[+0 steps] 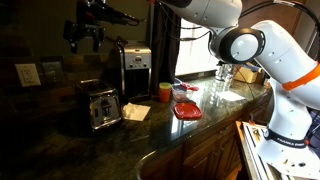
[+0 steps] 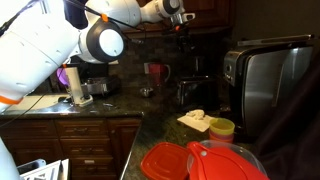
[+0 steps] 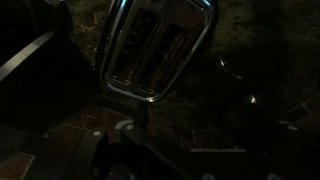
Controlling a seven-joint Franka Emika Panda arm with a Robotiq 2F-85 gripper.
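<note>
My gripper hangs high above the counter, well clear of the toaster, with its fingers spread and nothing visible between them. Below it stands the silver and black toaster, upright near the back wall. From above, the wrist view shows two long slots in the toaster; they are too dark to tell whether anything lies inside. Exterior view 2 has the gripper near the upper cabinets.
A tall silver appliance stands right of the toaster. A pale napkin, stacked cups, a red tray and a red lid lie farther along. The front left counter is clear.
</note>
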